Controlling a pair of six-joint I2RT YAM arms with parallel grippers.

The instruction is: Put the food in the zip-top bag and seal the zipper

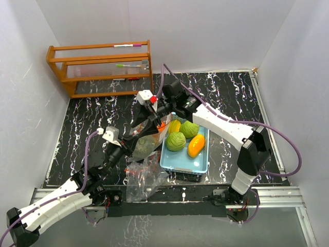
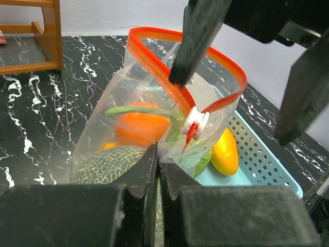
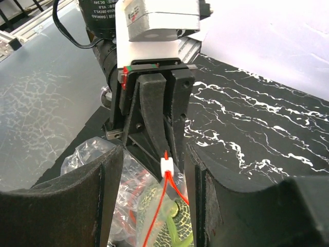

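Note:
The clear zip top bag (image 2: 97,123) has its orange-edged mouth (image 2: 149,59) gaping wide in the left wrist view. Inside it lie a netted melon (image 2: 110,163), an orange item (image 2: 141,126) and a long green vegetable (image 2: 131,109). A white slider (image 2: 197,121) sits at the near end of the orange zipper. My left gripper (image 1: 136,139) is shut on the thin bag edge just below that slider. With its fingers apart, my right gripper (image 1: 134,129) reaches over the bag mouth close to the left one. In the right wrist view, the slider (image 3: 167,165) appears between its fingers, not gripped.
A blue tray (image 1: 180,163) right of the bag holds two green cabbages (image 1: 176,141) and yellow items (image 1: 196,146). Loose clear plastic (image 1: 141,182) lies at the front edge. A wooden rack (image 1: 105,57) stands at the back left; dark table beside it is free.

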